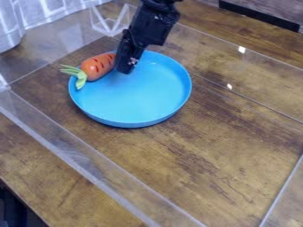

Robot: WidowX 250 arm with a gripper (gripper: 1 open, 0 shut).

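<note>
A blue round plate (136, 97) rests on the wooden table. An orange toy carrot (98, 65) with a pale green top lies on the plate's left back rim. My black gripper (127, 62) hangs over the back of the plate, just right of the carrot. It looks shut, with nothing visible between its fingers; whether it touches the plate is unclear.
Clear plastic edges run along the left and right sides of the work area. Bare table (201, 168) takes up the front and right. A white object stands at the top left corner.
</note>
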